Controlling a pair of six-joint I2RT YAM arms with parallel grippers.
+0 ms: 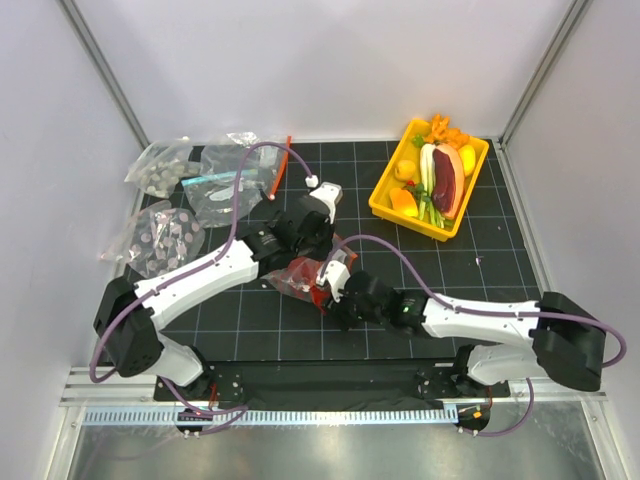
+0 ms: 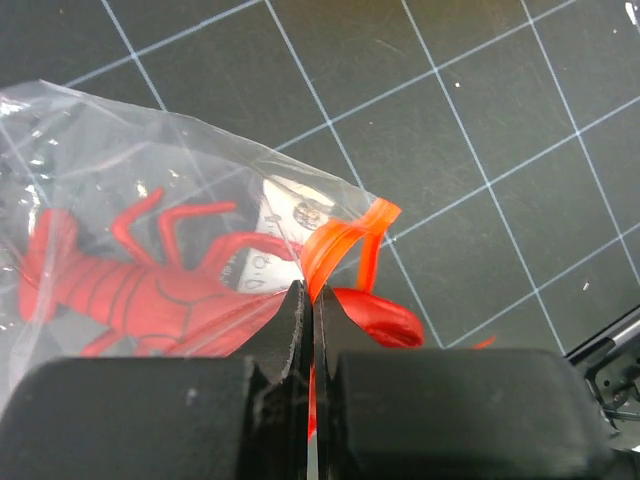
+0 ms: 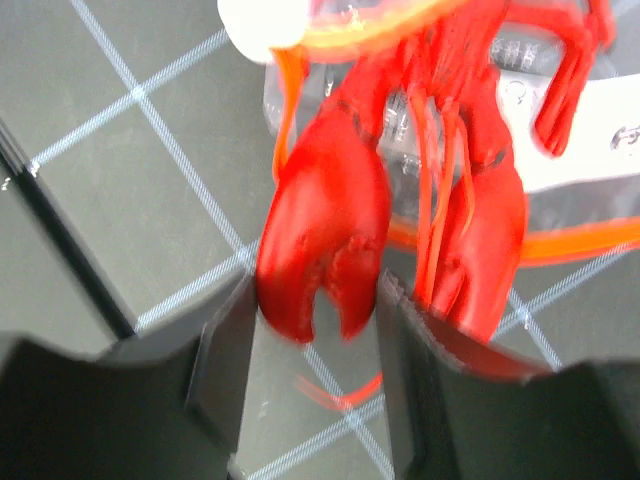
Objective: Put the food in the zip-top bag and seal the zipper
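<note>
A red toy lobster [image 2: 130, 290] lies mostly inside a clear bag [image 2: 240, 150] with an orange zip edge [image 2: 335, 240]. Its front claws [image 3: 330, 230] poke out past that edge. At the bag's mouth, my left gripper is shut, pinching the thin orange edge between its tips. Opposite it, my right gripper has a claw between its fingers and is shut on it. From above, the bag [image 1: 292, 280] is stretched beneath both wrists, which hide most of its mouth.
At the back right stands a yellow bin [image 1: 376, 203] of toy food. Several other clear bags, one of them [image 1: 165, 240] with round slices, lie at the left. Dark gridded table [image 1: 260, 325] is free in front and at right.
</note>
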